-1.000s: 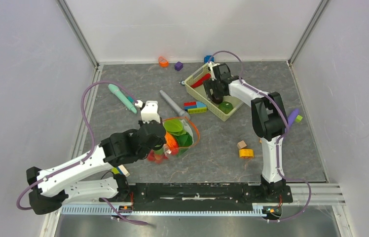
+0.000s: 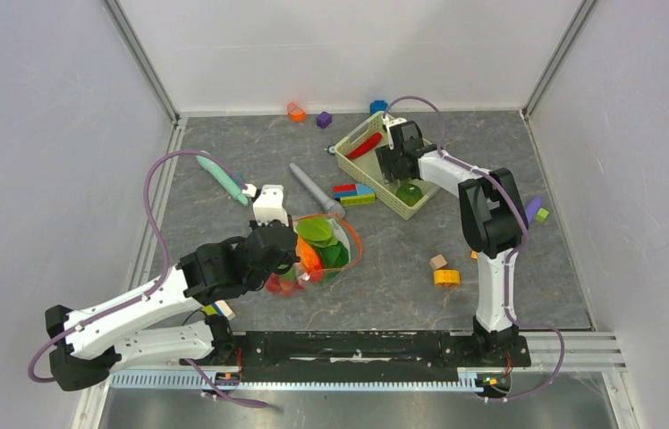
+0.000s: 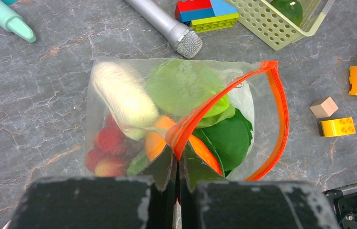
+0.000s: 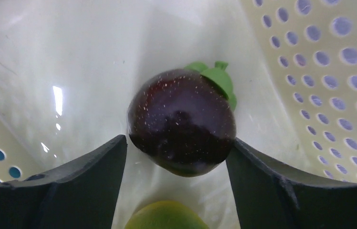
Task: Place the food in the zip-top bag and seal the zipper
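Note:
The clear bag [image 3: 90,119] with orange zipper [image 3: 279,114] lies open, holding leafy greens, a pale long item, red fruit and something orange. My left gripper is shut on the near zipper edge. In the basket [image 2: 349,165] are a red pepper [image 2: 363,145], a green vegetable [image 2: 409,193] and, in the right wrist view, a round dark-purple fruit with a green stem [image 4: 181,119]. My right gripper is down in the basket, its fingers parted around the dark-purple fruit's lower sides; whether they touch it is unclear.
A grey microphone [image 2: 313,188], toy bricks [image 2: 353,198] and a mint-green toy [image 2: 219,179] lie between and left of the bag and basket. Small blocks [image 2: 446,278] sit at the right; bare table lies around them.
My right gripper has shifted slightly to the right inside the basket over the last second. The left arm and bag look almost unchanged.

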